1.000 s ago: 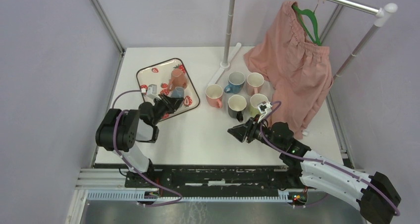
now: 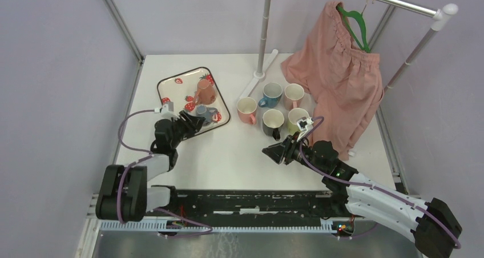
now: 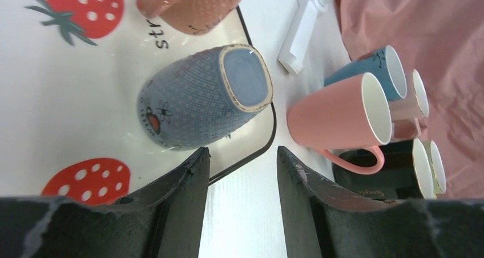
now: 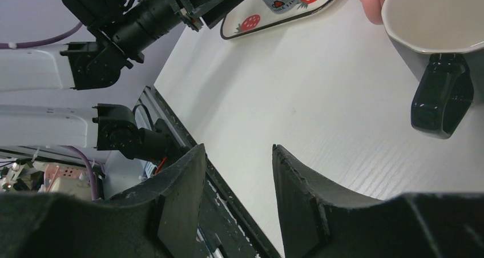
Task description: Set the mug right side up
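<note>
A grey-blue patterned mug (image 3: 188, 98) stands upside down in the strawberry tray (image 2: 171, 87), its base facing up-right in the left wrist view. An orange mug (image 2: 205, 91) is behind it in the tray. My left gripper (image 2: 193, 124) is just on the near side of the grey-blue mug, fingers apart with nothing seen between them. My right gripper (image 2: 278, 154) stands open over the bare table front, in front of the black mug (image 2: 273, 121).
Several upright mugs, including a pink one (image 2: 246, 109), stand right of the tray beside a white rack foot (image 2: 251, 84). Pink shorts (image 2: 337, 81) hang at the right. The front middle of the table (image 2: 228, 161) is clear.
The left arm's elbow has swung toward the front, and its gripper has shifted slightly down-left from over the grey-blue mug. The right arm is unchanged.
</note>
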